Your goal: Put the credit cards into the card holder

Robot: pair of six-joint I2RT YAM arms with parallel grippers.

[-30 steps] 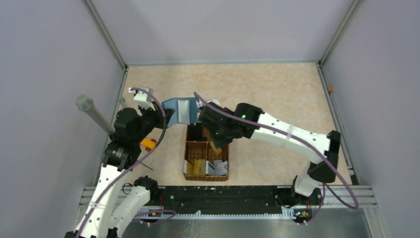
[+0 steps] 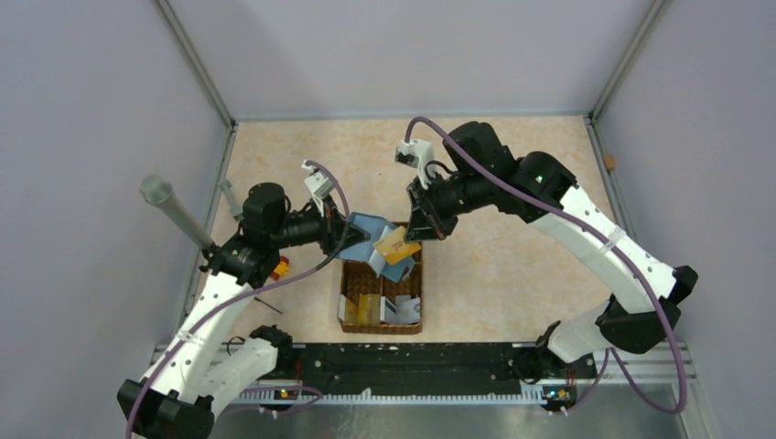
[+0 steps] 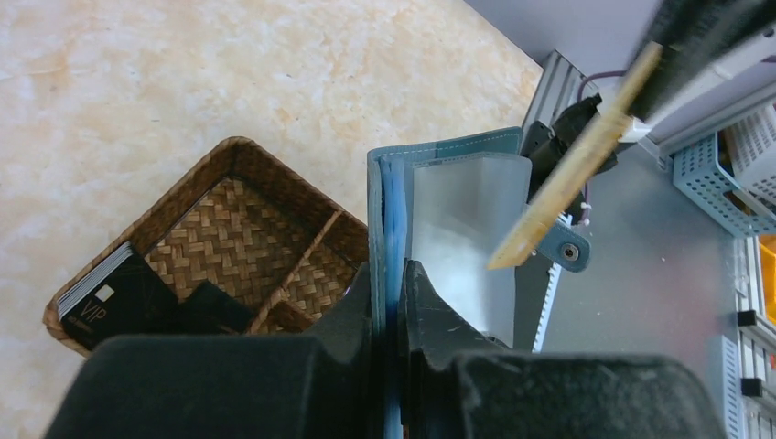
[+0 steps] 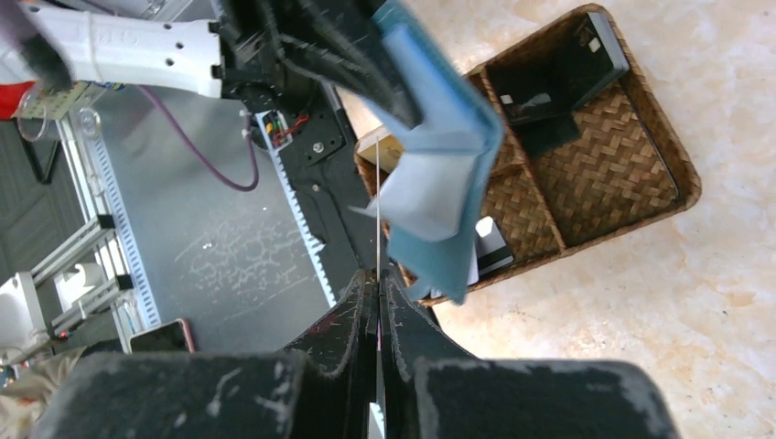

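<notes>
The blue card holder (image 2: 367,230) hangs open over the woven basket, with my left gripper (image 2: 359,236) shut on one flap. In the left wrist view the holder (image 3: 467,229) shows a pale clear inner sleeve. My right gripper (image 2: 419,235) is shut on a yellow credit card (image 2: 394,247), held close beside the holder and overlapping it from above. The right wrist view shows that card (image 4: 378,197) edge-on as a thin line between the fingertips. Whether the card touches the holder or enters a pocket I cannot tell.
The divided woven basket (image 2: 340,311) stands below both grippers. Its compartments hold black VIP cards (image 3: 119,302), yellow cards (image 2: 369,309) and pale cards (image 2: 408,309). An orange object (image 2: 281,267) lies to the left. The tabletop (image 2: 522,210) at right is clear.
My left gripper has carried the holder right and toward the basket, turning it. The right gripper has lifted the yellow card from the basket area toward the holder, and the two now overlap.
</notes>
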